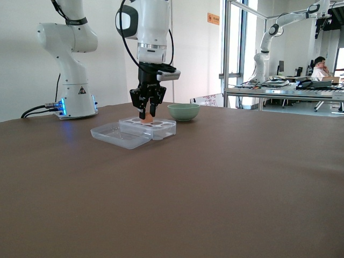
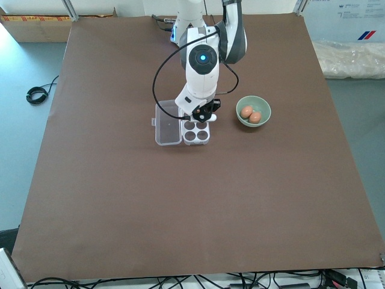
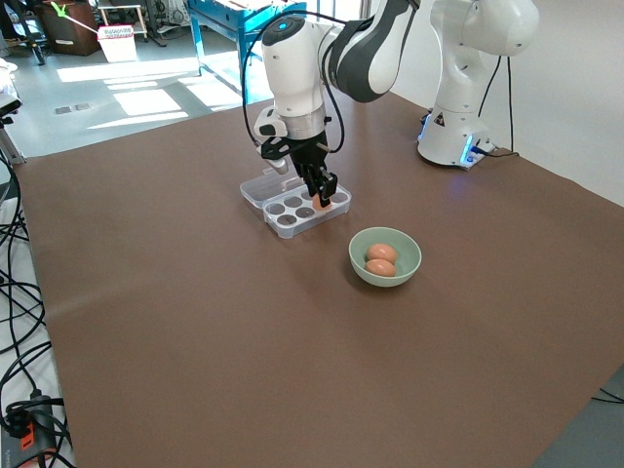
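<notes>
My gripper [image 1: 147,110] is down at a clear plastic egg box [image 2: 196,133], over its white tray of round wells [image 3: 292,219]. A brown egg [image 1: 147,119] sits between or just under its fingertips at the tray; whether the fingers grip it is not clear. The box's lid [image 2: 168,126] lies open to the left in the left view. A pale green bowl [image 2: 253,120] holding two brown eggs [image 3: 381,253] stands beside the box, on the right in the left view.
The brown tabletop [image 2: 198,205] is clear across its front. The robot's base [image 1: 75,107] stands at the back. Cables [image 3: 19,331] run along the table's outer edge.
</notes>
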